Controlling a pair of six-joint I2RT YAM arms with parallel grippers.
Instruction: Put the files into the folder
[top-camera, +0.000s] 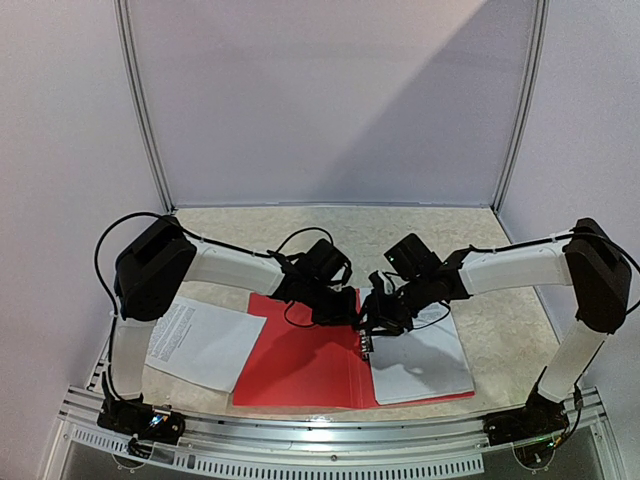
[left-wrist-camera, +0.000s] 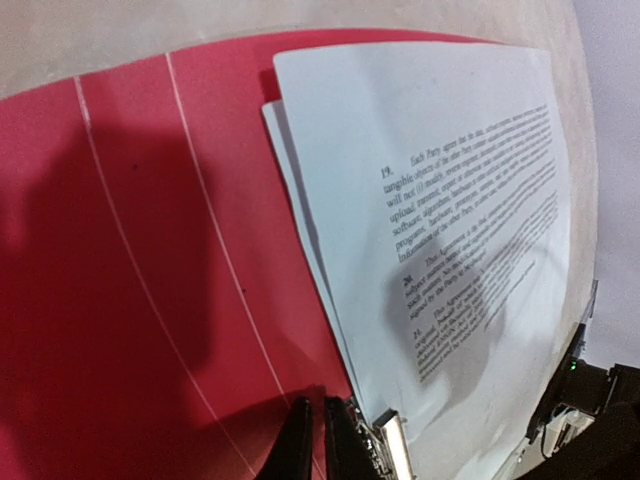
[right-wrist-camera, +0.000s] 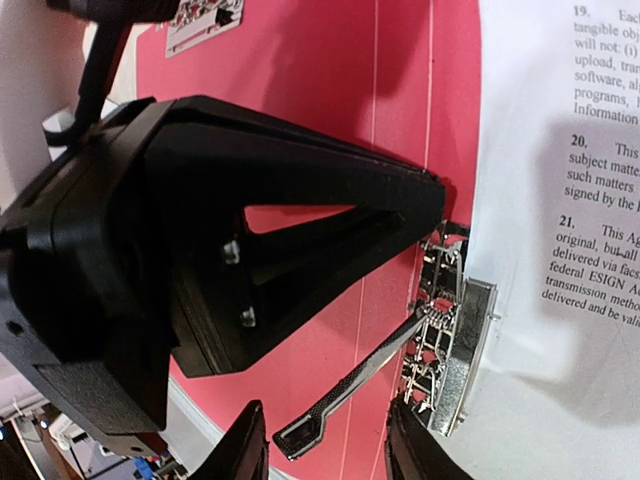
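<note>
The red folder (top-camera: 290, 370) lies open, printed sheets (top-camera: 420, 360) on its right half and loose pages (top-camera: 200, 340) to its left. A metal clip with a raised lever (right-wrist-camera: 450, 330) sits at the sheets' spine-side edge. My left gripper is low over the red spine by this clip, shut, with nothing visible between its fingers. My right gripper is beside the clip, partly open, fingertips either side of the lever's lower part; whether it touches is unclear.
Both arms meet closely over the folder's middle. The table (top-camera: 500, 350) is bare at the right and along the back. Walls enclose the sides and back.
</note>
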